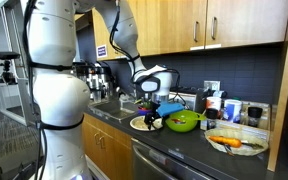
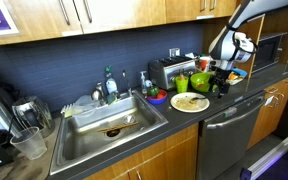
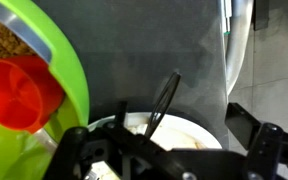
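Observation:
My gripper stands open in the wrist view, its dark fingers (image 3: pixel 256 132) spread wide at the lower left and right. In the gap shows a thin black looped piece (image 3: pixel 165 97), like a utensil's handle, over the rim of a white plate (image 3: pixel 189 130). Its lower part is hidden or hard to make out. From outside, the gripper (image 2: pixel 220 90) hangs low over the counter, near the plate (image 2: pixel 183 106) and the green bowl (image 2: pixel 201 82). Inside the bowl, a red cup (image 3: pixel 19 92) lies beside crumbly brown food (image 3: pixel 6 42).
A shallow dish with a carrot (image 1: pixel 225 141) stands further along the counter, and dark containers (image 1: pixel 254 115) are behind it. The sink (image 2: pixel 109 125) lies on the plate's other side. Bare dark counter (image 3: pixel 134 40) shows beside the bowl, up to the counter's edge.

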